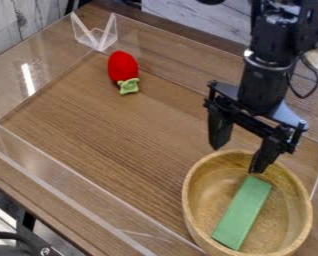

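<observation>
My gripper (242,142) is open, its dark fingers hanging just over the back part of a yellow bowl (202,200) at the lower right of the camera view. A flat green block (241,211) lies inside the bowl, below and in front of the fingers.
A red object with a green tip (123,69) lies on the wooden table (82,140) at the upper left. A clear container (94,30) stands at the back left edge. The middle and left of the table are otherwise clear.
</observation>
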